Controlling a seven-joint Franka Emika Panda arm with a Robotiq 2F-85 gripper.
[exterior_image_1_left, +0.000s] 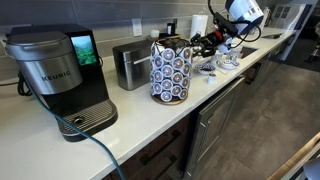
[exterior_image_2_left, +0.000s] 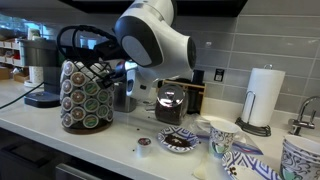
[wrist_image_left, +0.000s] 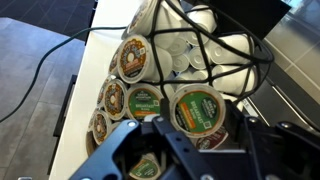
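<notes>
A round rack (exterior_image_1_left: 171, 73) packed with coffee pods stands on the counter, with dark wire along its top. My gripper is beside the upper part of this rack, shut on a coffee pod (wrist_image_left: 197, 108) whose printed lid faces the wrist camera. In exterior view 2 the gripper (exterior_image_2_left: 106, 72) reaches over the rack's right side, and the held pod is hard to make out there. A Keurig coffee maker (exterior_image_1_left: 65, 80) stands at the near left end of the counter.
A small white pod or cup (exterior_image_2_left: 143, 146) is on the counter to the right of the rack. Beyond it are a patterned plate (exterior_image_2_left: 178, 139), bowls (exterior_image_2_left: 223, 135) and a paper towel roll (exterior_image_2_left: 262, 97). A stainless-steel box (exterior_image_1_left: 132, 64) stands behind the rack. The counter's front is mostly clear.
</notes>
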